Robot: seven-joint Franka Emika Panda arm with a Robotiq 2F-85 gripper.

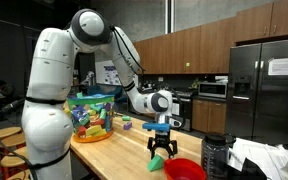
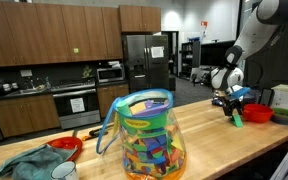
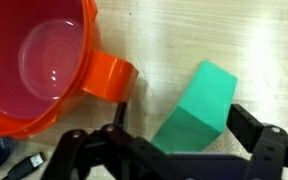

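A green block lies on the wooden table, set at a slant between the spread fingers of my gripper. Its lower end is partly hidden by the gripper body in the wrist view. The fingers stand open, one finger on either side of the block. Exterior view 1 has the same green block low on the table, under the gripper. Whether a finger touches it cannot be made out.
Close beside the block is a red bowl with a protruding handle. A black canister stands behind the bowl to the right. A clear plastic jar of colourful items, with a handle, sits elsewhere on the table, with clear wood between.
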